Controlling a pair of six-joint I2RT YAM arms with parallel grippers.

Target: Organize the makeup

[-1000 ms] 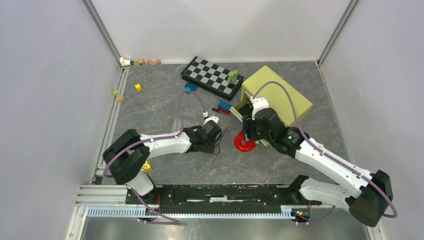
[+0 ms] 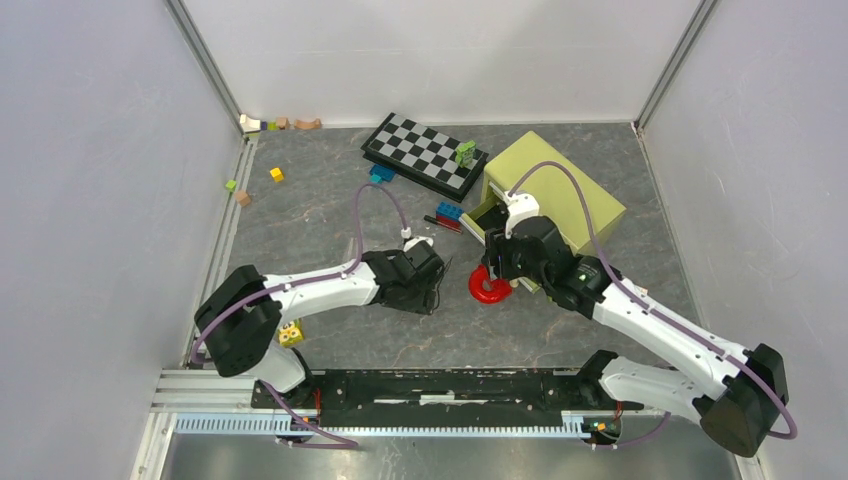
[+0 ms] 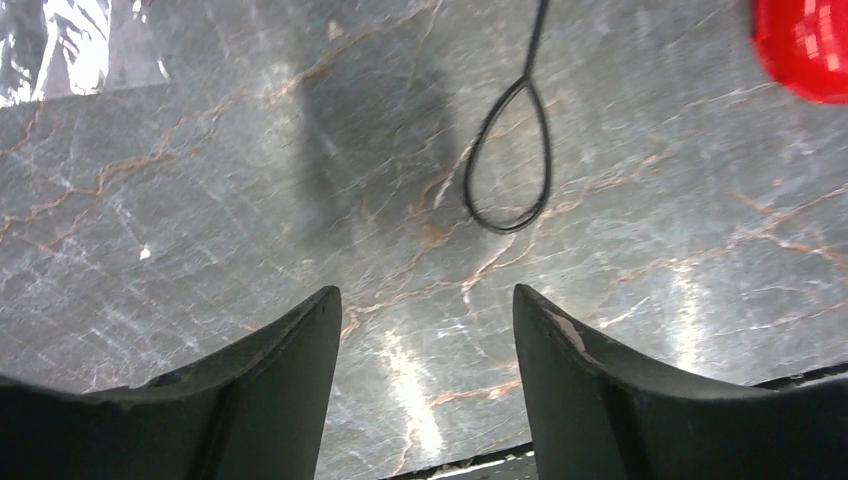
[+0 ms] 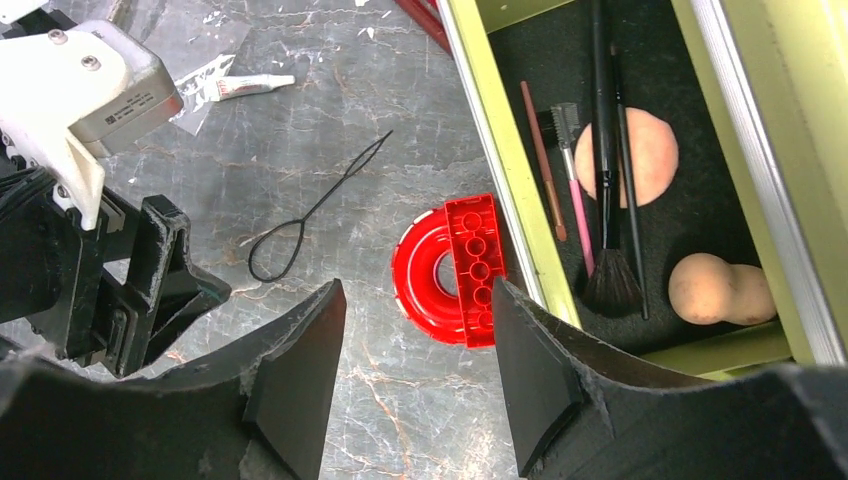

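An open drawer of the pale green box point(image 2: 560, 180) holds brushes point(image 4: 606, 150), a pink round puff point(image 4: 652, 160) and a peanut-shaped sponge point(image 4: 722, 290) in the right wrist view. My right gripper is open above the drawer's edge and a red ring with a red brick point(image 4: 470, 270). My left gripper is open with nothing between its fingers, over bare table beside a black cable loop point(image 3: 540, 160). A small white tube point(image 4: 250, 85) lies on a clear bag point(image 4: 190, 117).
A chessboard point(image 2: 420, 150) stands at the back, with blue bricks point(image 2: 448, 210) in front. Small blocks point(image 2: 276, 175) lie along the left edge, and a yellow block point(image 2: 290, 335) beside the left arm. The front middle of the table is mostly clear.
The right arm shifted slightly toward the drawer and back to about where it was a second ago. My left arm has moved slightly left and toward the front.
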